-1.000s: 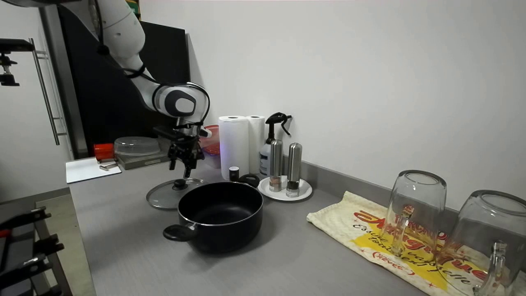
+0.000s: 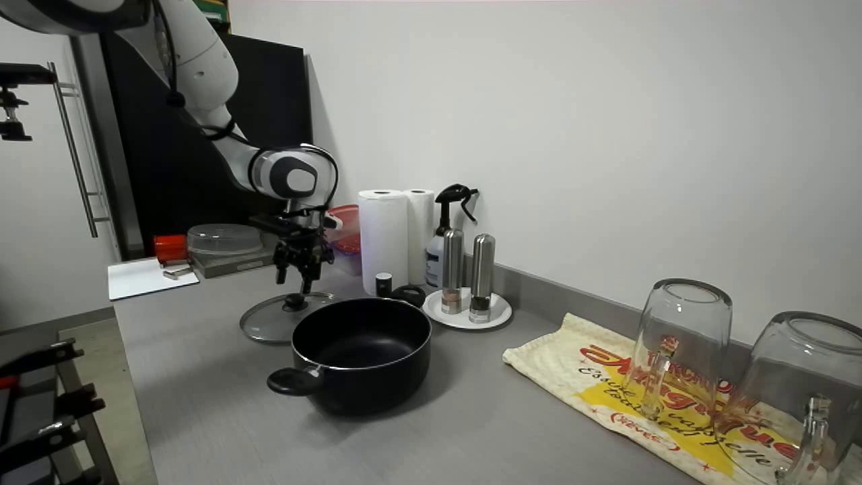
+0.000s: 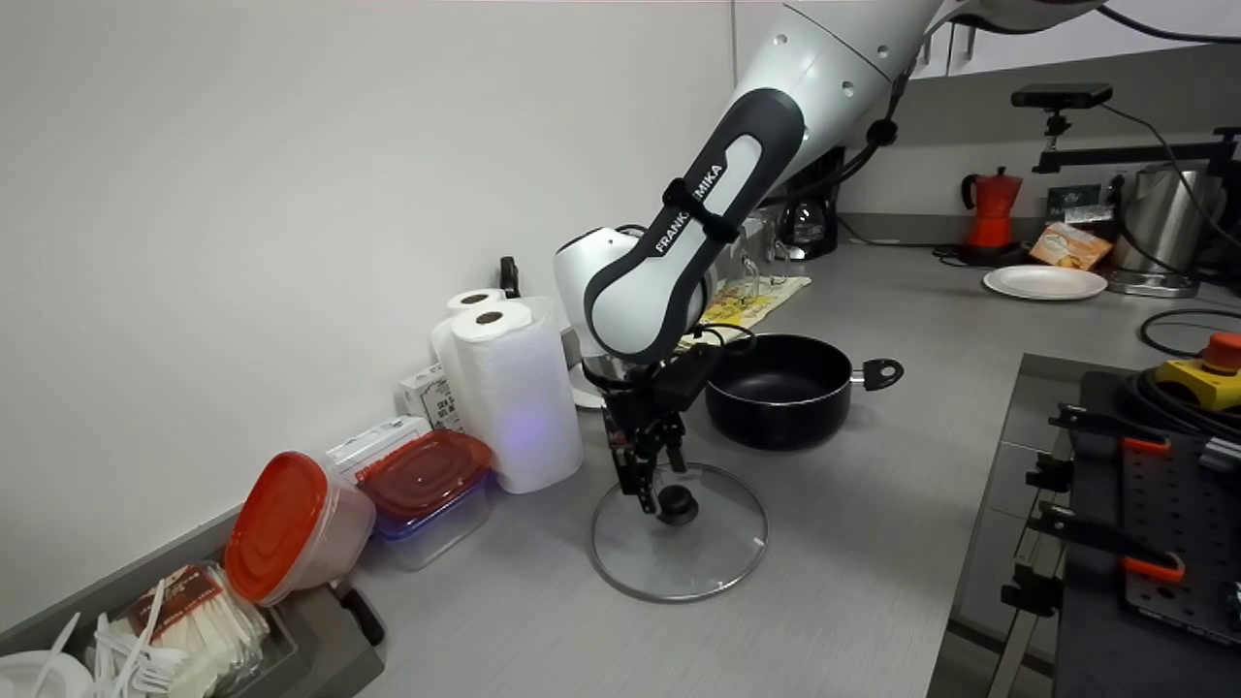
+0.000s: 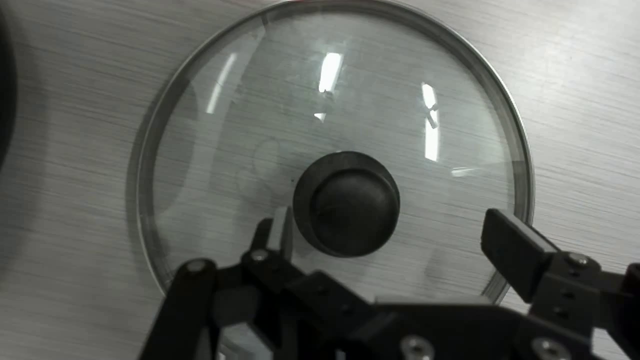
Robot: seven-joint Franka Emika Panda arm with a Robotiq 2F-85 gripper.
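A round glass lid [image 4: 240,150] with a metal rim lies flat on the grey counter. Its black knob [image 4: 354,207] stands up at the centre. My gripper is open, with one finger [image 4: 280,234] close beside the knob and the other [image 4: 516,252] well off towards the rim. Nothing is held. In the second exterior view the gripper [image 3: 657,489] hangs low over the lid [image 3: 698,570], just by the knob [image 3: 676,502]. The black pot [image 2: 361,356] sits uncovered and empty beside the lid, its handles sticking out to the sides.
Paper towel rolls [image 2: 384,238], a spray bottle [image 2: 436,254] and a white plate [image 2: 460,320] with two grinders line the wall. Food containers [image 3: 436,477] stand beyond the lid. Glass jugs [image 2: 683,339] rest on a cloth at the right. The front of the counter is clear.
My arm and gripper have come down slightly and shifted a little left in the first exterior view. The lid and pot have stayed where they were.
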